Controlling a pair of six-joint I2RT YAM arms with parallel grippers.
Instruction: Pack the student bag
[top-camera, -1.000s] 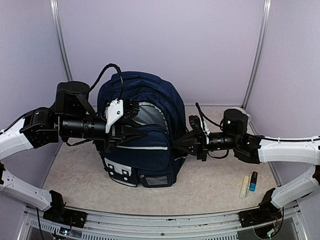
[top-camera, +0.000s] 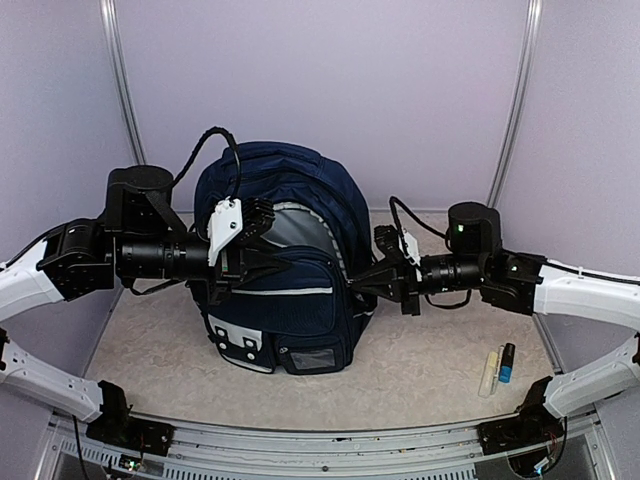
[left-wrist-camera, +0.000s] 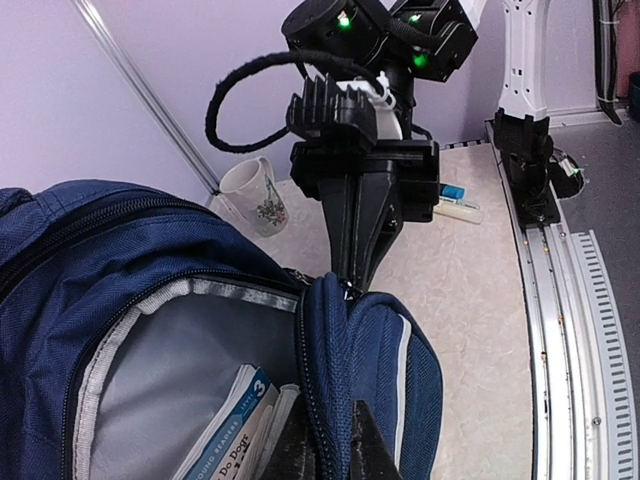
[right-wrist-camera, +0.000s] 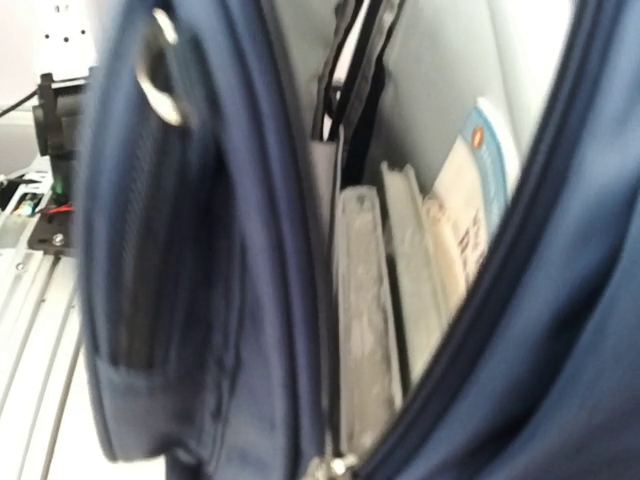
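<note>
A navy school bag (top-camera: 283, 170) stands upright, its main pocket gaping at the top. Inside are a thin book with a blue spine and other flat items, also visible as upright edges (right-wrist-camera: 365, 300) in the right wrist view. My left gripper is shut on the front flap's zipped edge (left-wrist-camera: 325, 370), holding it away from the grey lining. At the bag's right side, my right gripper (top-camera: 352, 284) is shut with its tips at the zip. A metal zip slider (right-wrist-camera: 330, 467) shows low in the right wrist view; whether its pull is between the fingers cannot be made out.
A white mug (left-wrist-camera: 256, 195) stands behind the right arm. Two small tubes, one pale (top-camera: 489, 373) and one black and blue (top-camera: 506, 362), lie at the table's front right. The table between them and the bag is clear.
My right gripper rose along the bag's right side to a little above where it was. The left gripper and the bag have hardly moved.
</note>
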